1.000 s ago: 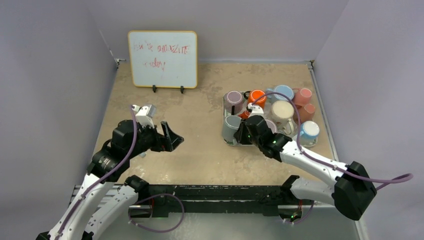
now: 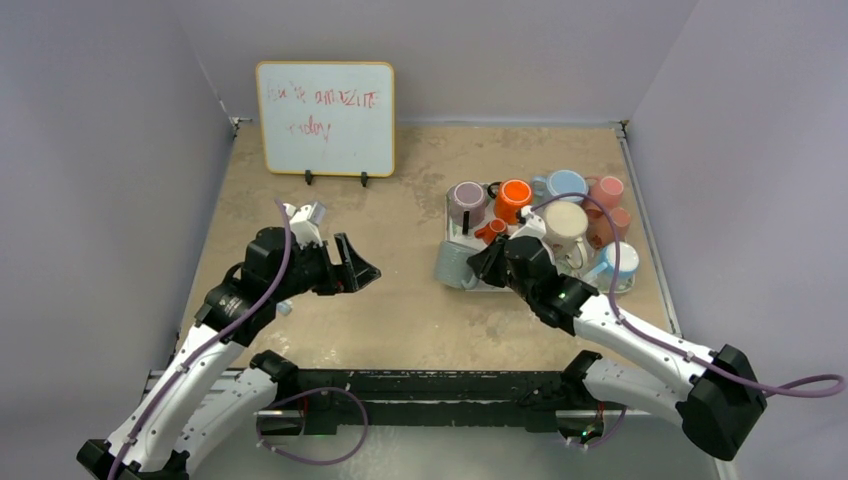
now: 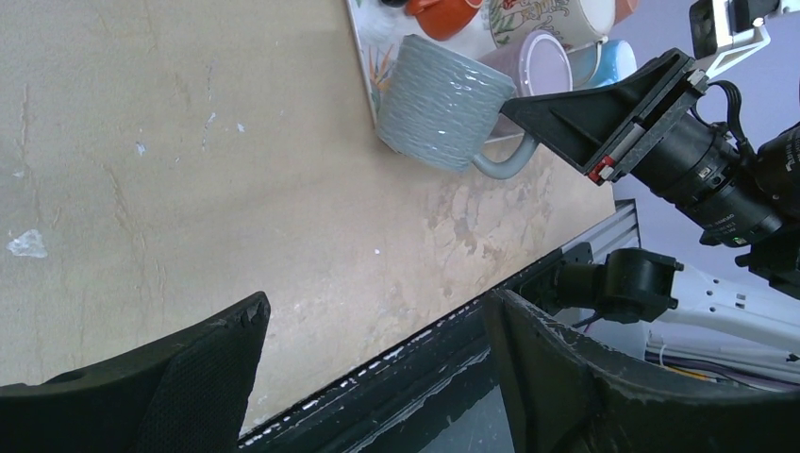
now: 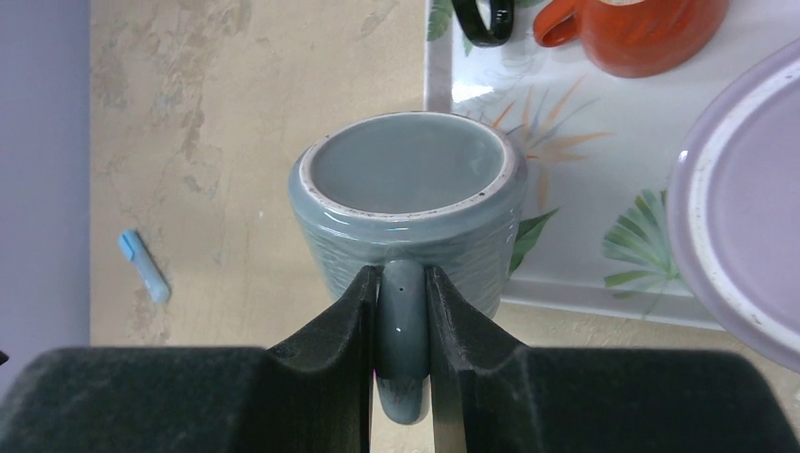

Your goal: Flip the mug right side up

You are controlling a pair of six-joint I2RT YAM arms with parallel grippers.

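A grey-blue ribbed mug (image 2: 455, 264) hangs tilted at the near left corner of the tray. My right gripper is shut on its handle (image 4: 403, 326), which shows between the two fingers. The right wrist view looks onto a pale-ringed, recessed end of the mug, apparently its base. From the left wrist view, the mug's ribbed side (image 3: 439, 104) shows, while its mouth is hidden. Out over bare table to the left, my left gripper (image 2: 360, 256) stands open, with nothing between its fingertips.
Several mugs crowd the white tray (image 4: 557, 217), among them a lilac mug (image 4: 745, 208) close to the right gripper. A whiteboard (image 2: 328, 115) stands at the back left. The table's middle is clear. A small blue object (image 4: 144, 266) lies on the table.
The right gripper has risen slightly with the mug, which has become more tilted. The left gripper has drifted a little to the right, still open.
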